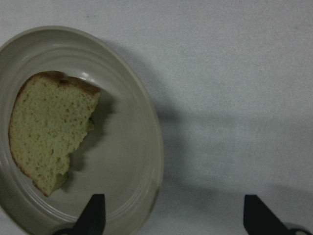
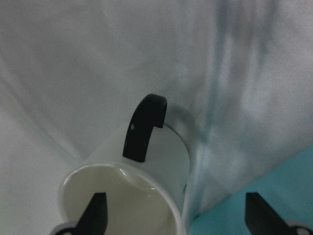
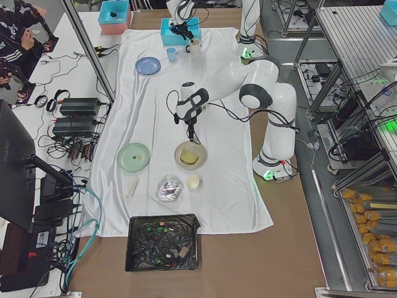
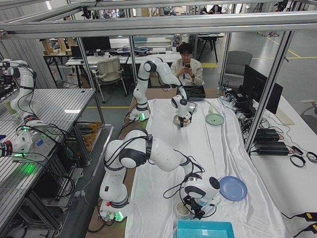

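A piece of bread [image 1: 51, 127] lies on a beige plate [image 1: 132, 186]; in the camera left view the plate [image 3: 201, 155] is just below my left gripper [image 3: 191, 131]. That gripper hangs open over the plate's edge, empty. My right gripper is open above a white mug [image 2: 166, 166] with a black handle [image 2: 139, 134], one finger over the mug's mouth. The mug stands beside a teal bin [image 4: 204, 229].
A green plate [image 3: 133, 157], a foil bundle [image 3: 169, 187], a cream cup [image 3: 192, 182], a blue plate [image 4: 233, 188], a light blue cup [image 3: 172, 54] and a black tray [image 3: 161, 242] are around the white cloth.
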